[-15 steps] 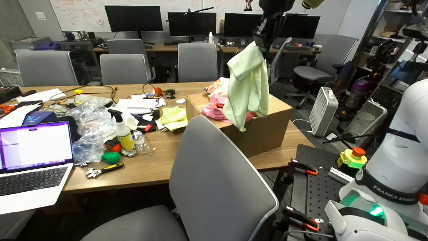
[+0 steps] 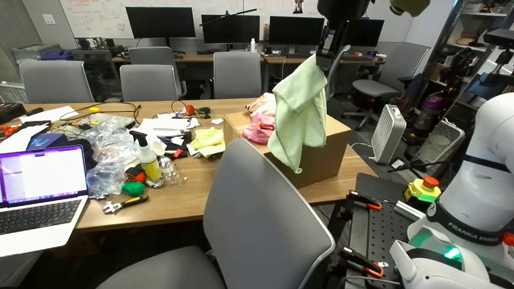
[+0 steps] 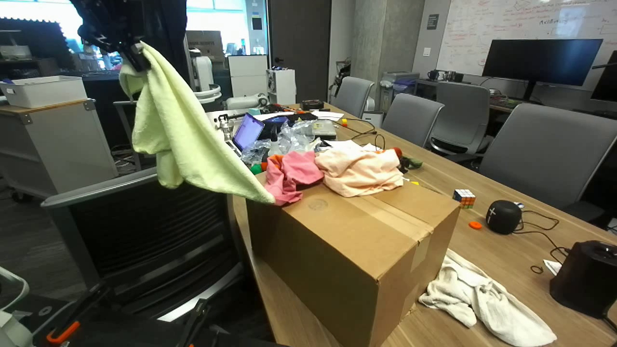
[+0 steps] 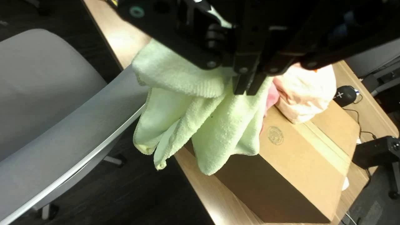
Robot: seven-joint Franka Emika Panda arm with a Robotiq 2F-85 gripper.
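Note:
A pale green cloth [image 2: 301,106] hangs in loose folds from my gripper [image 2: 325,60], which is shut on its upper part. In the wrist view the fingertips of the gripper are close together, with the cloth [image 4: 225,127] bunched around and below them. Exterior view 2 shows the cloth [image 3: 179,127] trailing down toward the near corner of a cardboard box [image 3: 341,231]. On the box top lie a pink cloth [image 3: 292,173] and a peach cloth [image 3: 361,167]. The chair [image 4: 67,101] is beside the cloth in the wrist view.
A grey chair [image 2: 260,207] stands between the camera and the table. Left of the box, the table holds a yellow cloth [image 2: 208,139], a spray bottle [image 2: 149,161], plastic bags and a laptop [image 2: 41,192]. A white cloth [image 3: 486,300] lies on the table beside the box.
My gripper has moved slightly to the right in exterior view 1, carrying the green cloth along. The cloths on the box look unmoved.

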